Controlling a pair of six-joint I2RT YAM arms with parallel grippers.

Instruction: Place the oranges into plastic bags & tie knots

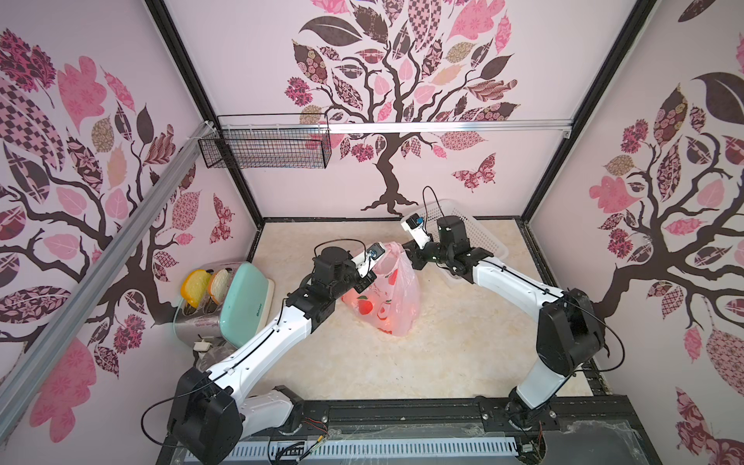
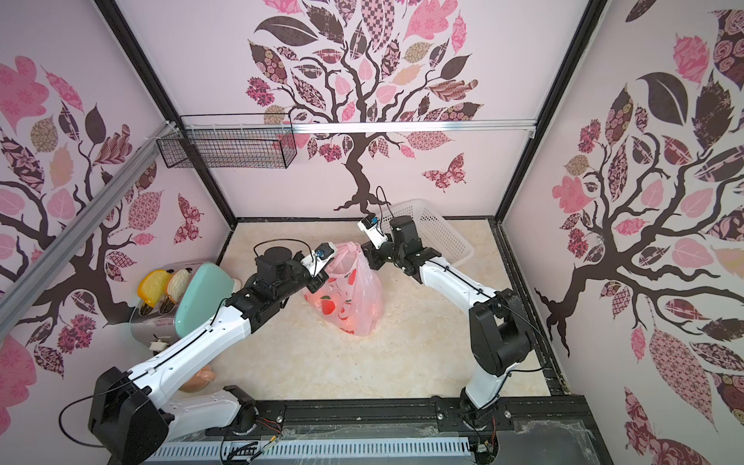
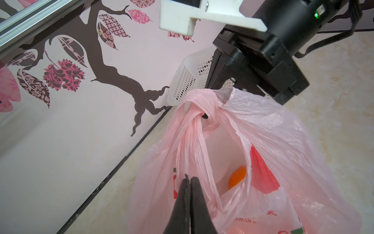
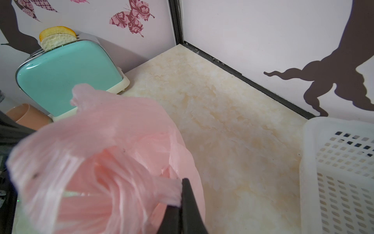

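Note:
A pink plastic bag (image 1: 399, 298) with red print stands on the table, its top drawn up. Through its opening, the left wrist view shows an orange (image 3: 236, 177) inside; how many others lie there is hidden. My right gripper is shut on a bunched edge of the bag at the top. The left gripper is shut in front of the bag's near side, with no plastic visible between its fingertips. In the left wrist view, a twisted band of plastic (image 3: 206, 101) crosses the bag's top beside the right gripper's black fingers.
A white perforated basket (image 1: 484, 232) stands behind the right arm. The mint toaster (image 1: 244, 302) with toy bread is at the left, and a wire rack (image 1: 267, 147) hangs on the back wall. The front table surface (image 1: 457, 356) is clear.

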